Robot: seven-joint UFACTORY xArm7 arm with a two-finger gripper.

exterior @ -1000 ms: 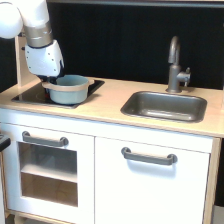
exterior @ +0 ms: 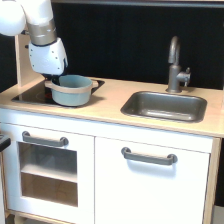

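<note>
A blue-grey pot [exterior: 71, 96] with light-coloured handles stands on the dark hob [exterior: 36, 94] at the left of the play-kitchen counter. My gripper [exterior: 57, 80] reaches down from the upper left, its dark fingers at the pot's left rear rim. The white wrist and grey joint of the arm are above it. Because the fingertips are small and partly merge with the dark background and hob, their spacing and any grip on the rim are unclear.
To the right, a grey sink [exterior: 164, 106] is set into the wooden counter [exterior: 112, 97], with a dark tap [exterior: 175, 70] rising behind it. Bare counter separates pot and sink. White cupboard doors [exterior: 150, 187] with grey handles are below.
The gripper and arm have moved a little to the right. The pot has also shifted slightly right, still at the hob.
</note>
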